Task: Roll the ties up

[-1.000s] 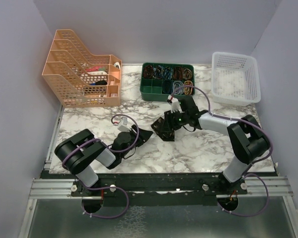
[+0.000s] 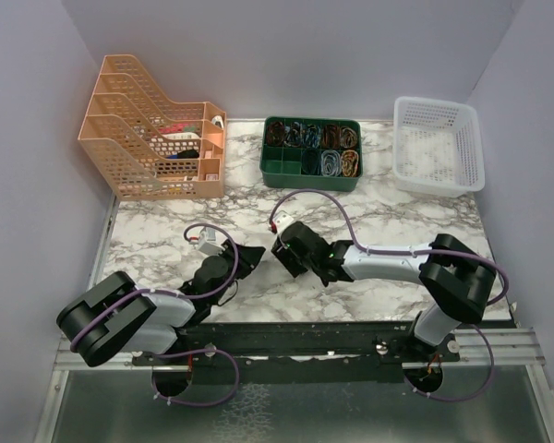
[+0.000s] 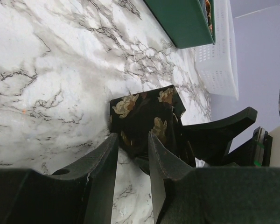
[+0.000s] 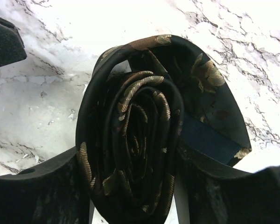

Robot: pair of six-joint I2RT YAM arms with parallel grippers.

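Note:
A dark floral tie (image 4: 130,140), largely rolled into a coil with a loose flap round it, fills the right wrist view between the fingers of my right gripper; whether they press on it is unclear. In the top view it lies at mid-table under that gripper, mostly hidden. In the left wrist view the tie (image 3: 140,112) shows just beyond my left gripper, whose fingertips are a little apart with nothing visible between them. In the top view my left gripper (image 2: 240,258) is left of the tie.
A green divided box (image 2: 286,175) holds rolled ties at the back middle. A tan organiser (image 2: 148,148) stands back left, a white plastic basket (image 2: 438,143) back right. The table's left and right front areas are clear.
My right gripper has moved left and toward the front, over the tie, whose flap is now mostly hidden from above. The left arm has drawn left and toward the front edge.

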